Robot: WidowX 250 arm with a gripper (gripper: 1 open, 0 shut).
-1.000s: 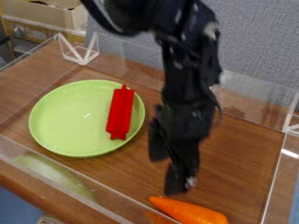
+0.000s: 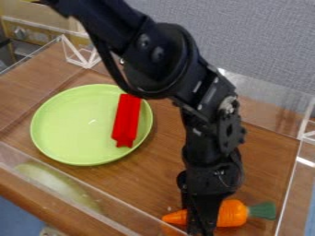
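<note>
An orange carrot (image 2: 230, 213) with a green top (image 2: 261, 210) lies at the lower right of the wooden table. My black gripper (image 2: 197, 212) is down over it at the near edge, shut on the carrot, its fingers partly hidden. On the left sits a green plate (image 2: 62, 124) with a red bar-shaped object (image 2: 125, 120) on its right side.
Clear low walls border the table. A pale green elongated shape (image 2: 55, 184) shows at the near left edge, behind the clear wall. Bare wood (image 2: 271, 157) is free at the right, and some at the far left.
My gripper has come down onto the carrot and shut on it. The carrot now sits higher in view, with its green top showing.
</note>
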